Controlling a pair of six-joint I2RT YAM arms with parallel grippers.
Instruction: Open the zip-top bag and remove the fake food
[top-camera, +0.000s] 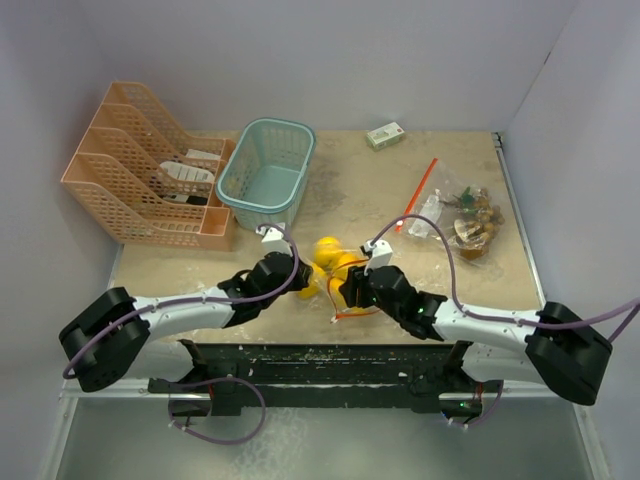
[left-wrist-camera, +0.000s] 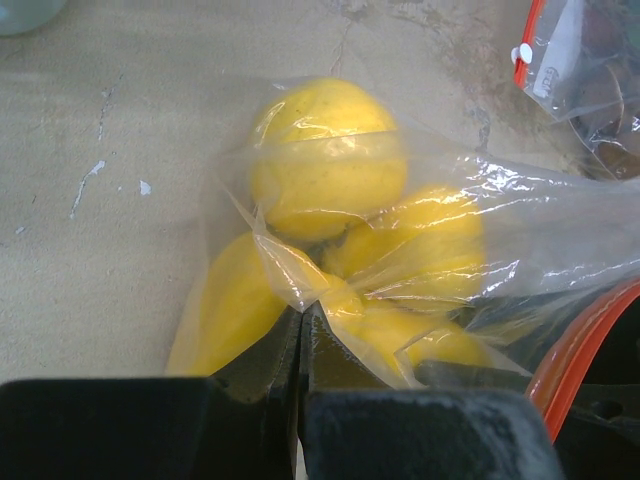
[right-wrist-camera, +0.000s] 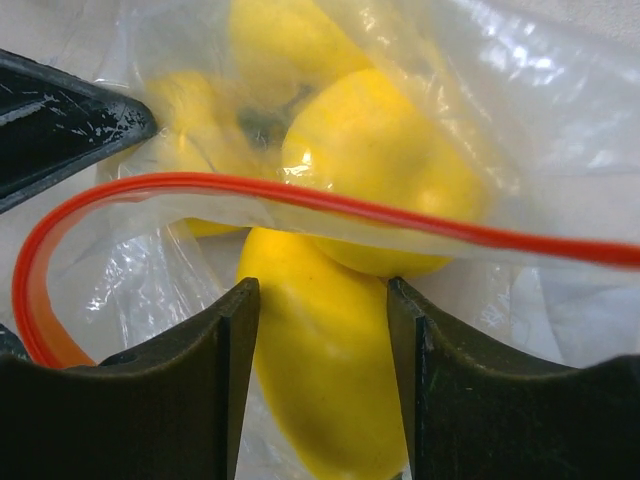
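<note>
A clear zip bag of yellow fake food (top-camera: 328, 250) lies on the near middle of the table, its red zip strip (right-wrist-camera: 200, 182) looping open. My left gripper is shut at the bag's plastic, a fold of film at its tips. My right gripper is part open inside the loop, its fingertips either side of an oblong yellow fruit (right-wrist-camera: 310, 400) at the bottom of its view. A rounder yellow fruit (right-wrist-camera: 370, 150) lies just beyond.
A second bag (top-camera: 470, 220) with brown items lies at the right. A teal basket (top-camera: 265, 170) and orange rack (top-camera: 140, 170) stand back left, a small box (top-camera: 385, 136) at the back.
</note>
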